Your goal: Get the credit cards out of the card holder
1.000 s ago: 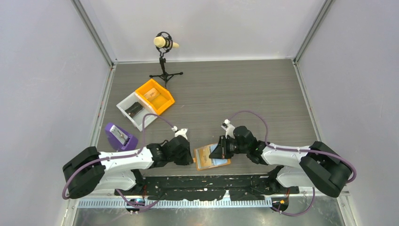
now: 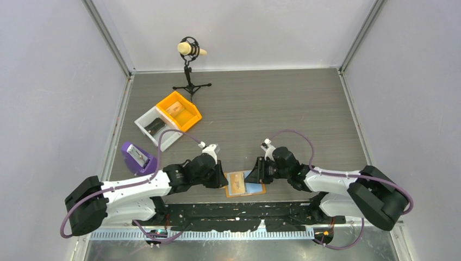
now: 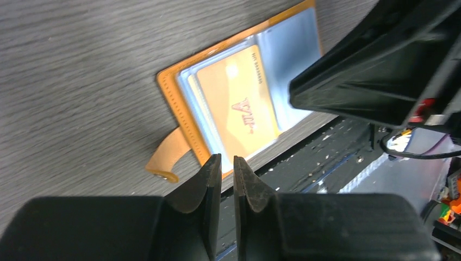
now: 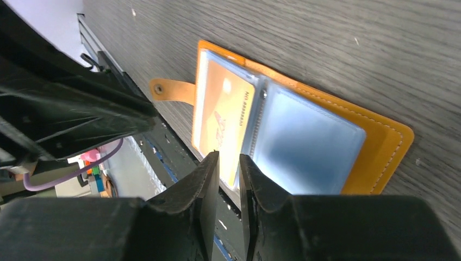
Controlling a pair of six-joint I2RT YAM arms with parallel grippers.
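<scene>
The orange card holder (image 2: 261,191) lies unfolded on the table between my grippers, its strap (image 3: 167,154) sticking out to the left. A tan card (image 3: 234,98) sits in a clear sleeve in the left half. On the right half is an empty-looking bluish sleeve (image 4: 309,142). My left gripper hovers at the holder's left edge, a narrow gap between its fingertips and nothing in it. Over the right half stands my right gripper, slightly open and also empty. In the top view both hands hide parts of the holder.
At the back left stand an orange bin (image 2: 191,120) with a tan card (image 2: 175,109) inside and a white bin (image 2: 170,140) with a dark item. A purple stand (image 2: 132,163) is beside the left arm. The right table is clear.
My left gripper has shifted right, up to the holder's left edge. The holder has turned slightly straighter, and my right gripper has moved a little to the right.
</scene>
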